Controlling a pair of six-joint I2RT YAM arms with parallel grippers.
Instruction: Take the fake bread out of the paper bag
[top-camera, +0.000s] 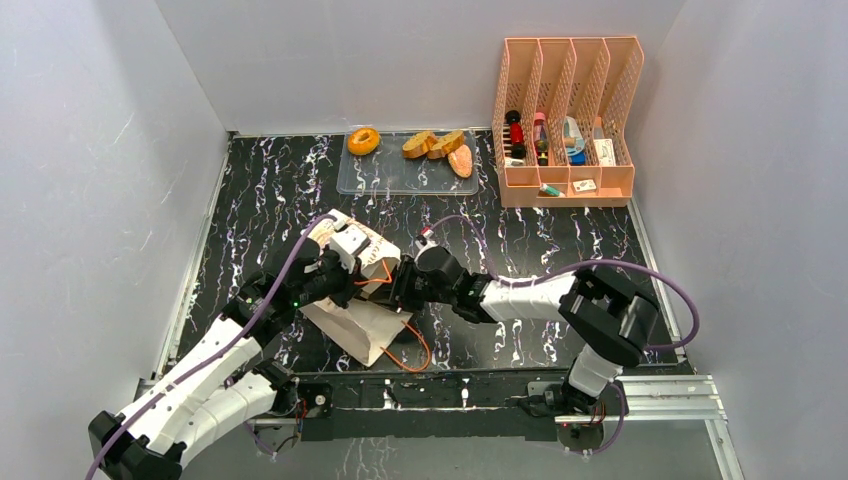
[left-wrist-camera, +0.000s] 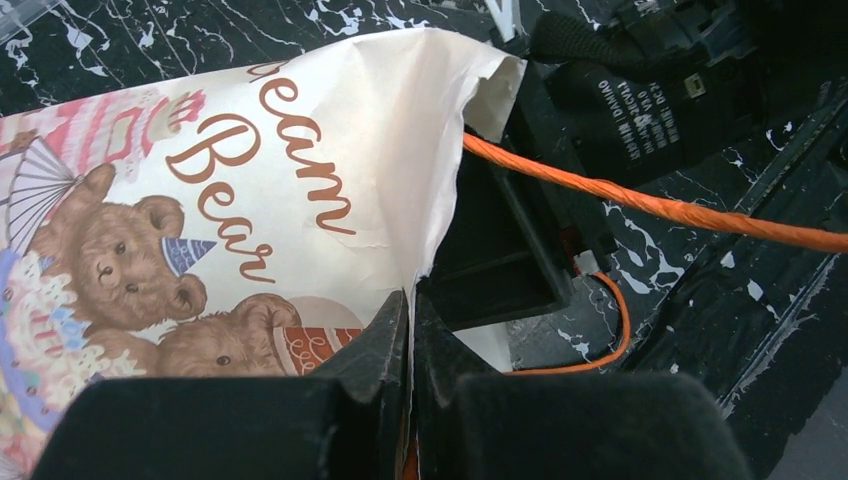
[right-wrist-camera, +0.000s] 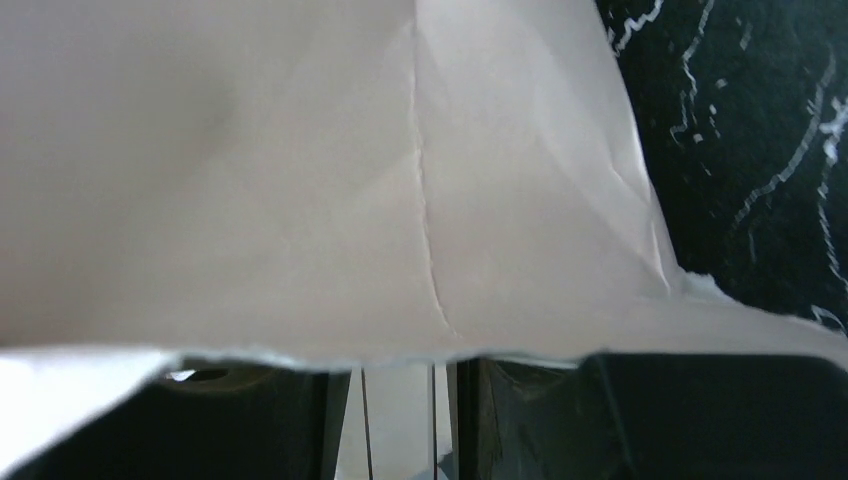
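The paper bag (top-camera: 355, 325) lies on its side on the table, its mouth facing right; printed bears and orange cord handles show on it. My left gripper is shut on the upper edge of the bag's mouth, with the thin paper running between its fingers. My right gripper reaches into the mouth from the right, its fingers apart under the paper. The two thin arms of a pair of tongs show between its fingers against pale paper; I cannot see any bread inside the bag. Pieces of fake bread, among them a ring-shaped one (top-camera: 363, 141) and slices (top-camera: 446, 145), rest on a tray.
The clear tray (top-camera: 358, 184) sits at the back of the table. A pink compartment rack (top-camera: 520, 188) with small items stands at the back right. An orange handle (left-wrist-camera: 680, 208) crosses in front of the bag's mouth. Table space right of the tray is taken up by the rack.
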